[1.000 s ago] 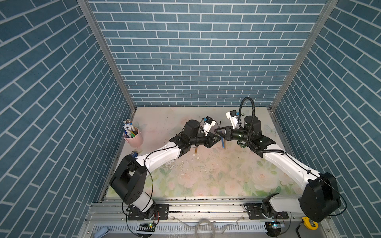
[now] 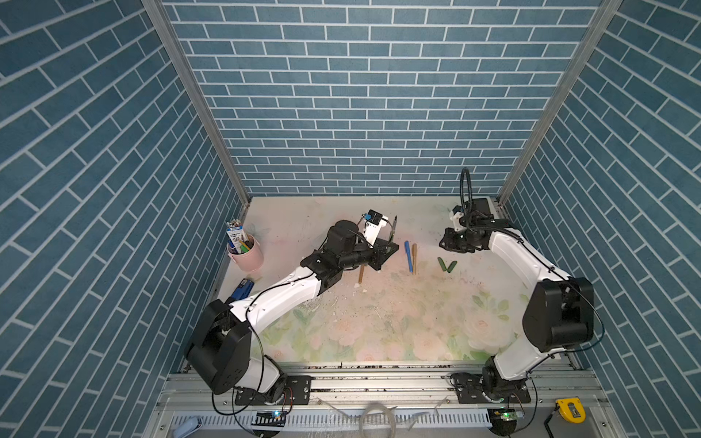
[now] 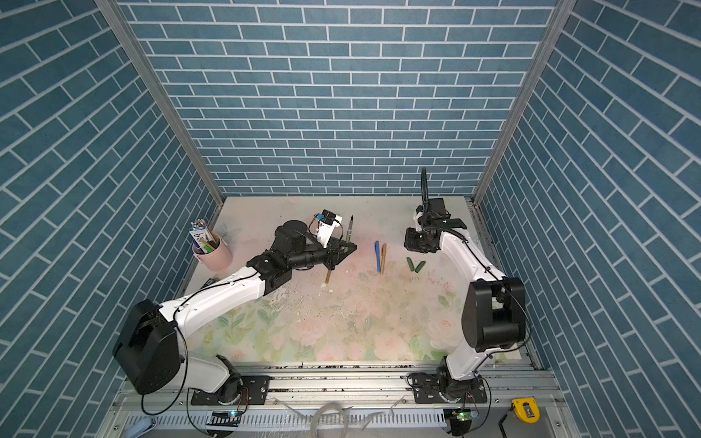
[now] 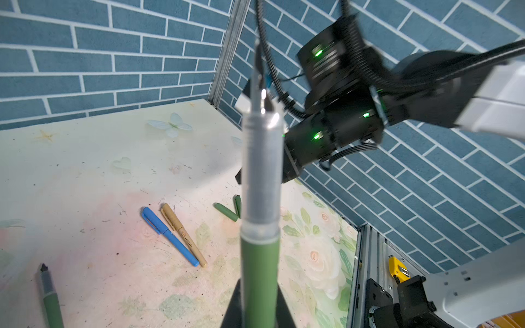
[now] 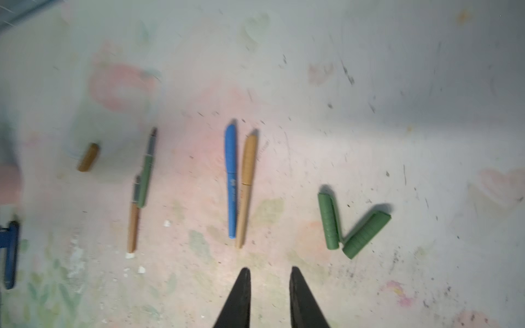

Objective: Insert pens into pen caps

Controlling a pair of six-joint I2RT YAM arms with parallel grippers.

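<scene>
My left gripper (image 2: pixel 385 249) is shut on an upright, uncapped green pen (image 4: pixel 259 273) with a clear upper barrel and bare nib. Two short green caps (image 5: pixel 329 221) lie at right on the table, beneath and just left of my right gripper, whose fingertips are apart with nothing between. Left of the caps lie a blue pen (image 5: pixel 231 186) and a tan pen (image 5: pixel 247 180) side by side, both capped. Farther left are another green pen (image 5: pixel 146 172), a brown pen (image 5: pixel 133 221) and a loose brown cap (image 5: pixel 88 157).
A pink cup of pens (image 2: pixel 246 257) stands at the left edge, with a dark blue object (image 2: pixel 241 288) near it. The front and back middle of the table (image 2: pixel 394 321) are clear; tiled walls enclose the back and sides.
My right arm has drawn back rightward, away from the left gripper and the pen, to over the green caps. My left gripper has shifted slightly left and up, still holding the pen.
</scene>
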